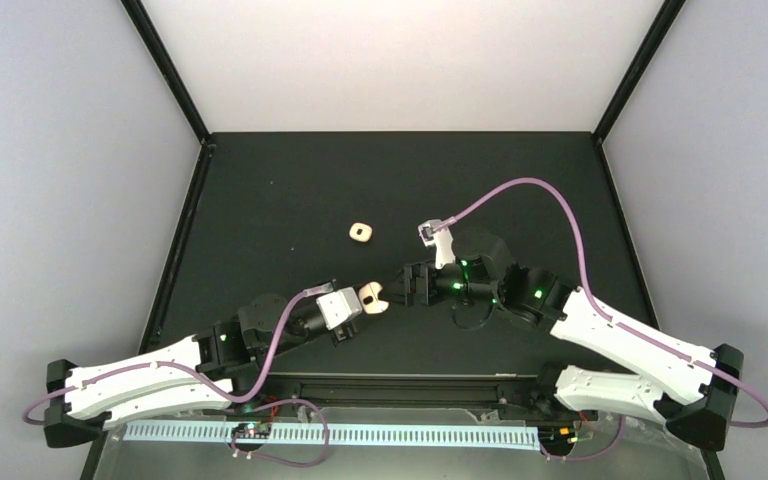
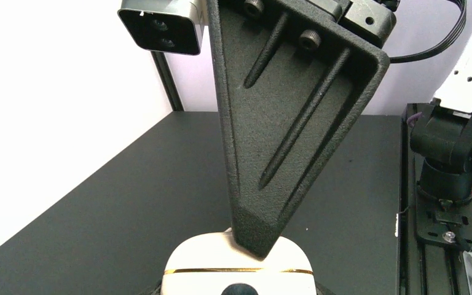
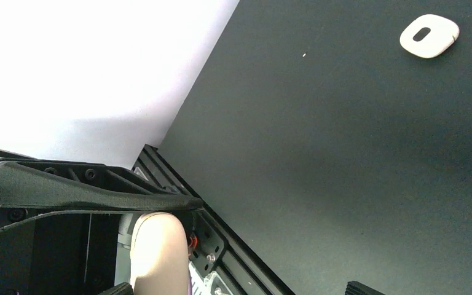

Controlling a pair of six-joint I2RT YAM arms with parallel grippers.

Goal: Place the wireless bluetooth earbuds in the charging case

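Observation:
My left gripper [image 1: 358, 302] is shut on the white charging case [image 1: 374, 306], which also shows at the bottom of the left wrist view [image 2: 238, 276], with a gold seam and dark oval. In the right wrist view the case [image 3: 160, 252] appears end-on beside the left gripper's black finger. My right gripper [image 1: 408, 283] stands open just right of the case, with no object seen clearly between its fingers. A small white piece with a dark oval [image 1: 360, 232] lies on the table behind the grippers, also visible in the right wrist view [image 3: 439, 38].
The black table [image 1: 290, 190] is bare at the back and sides. Walls enclose it at back, left and right; a frame rail [image 1: 410, 385] runs along the front edge, close to both arms.

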